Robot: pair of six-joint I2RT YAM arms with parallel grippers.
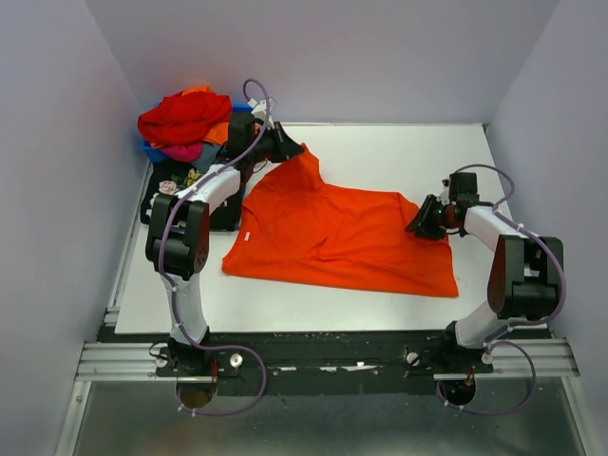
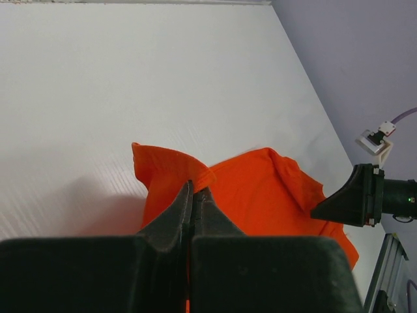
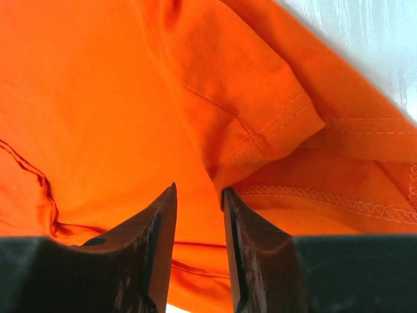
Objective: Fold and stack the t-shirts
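Note:
An orange t-shirt point(image 1: 361, 237) lies spread across the white table, wrinkled near its middle. Its far left corner is lifted, and my left gripper is shut on that bit of orange cloth. At the shirt's far right corner, my right gripper point(image 1: 418, 228) is down over the cloth with its fingers point(image 3: 163, 225) apart. In the right wrist view a flap of the orange t-shirt point(image 3: 260, 117) is turned over just beyond those fingers, its edge close to the right one.
A blue bin point(image 1: 152, 152) piled with red, orange and other clothes point(image 1: 190, 119) stands at the back left. In front of it a dark patterned cloth point(image 1: 171, 185) lies under my left arm. Bare white table point(image 1: 389, 157) shows behind the shirt.

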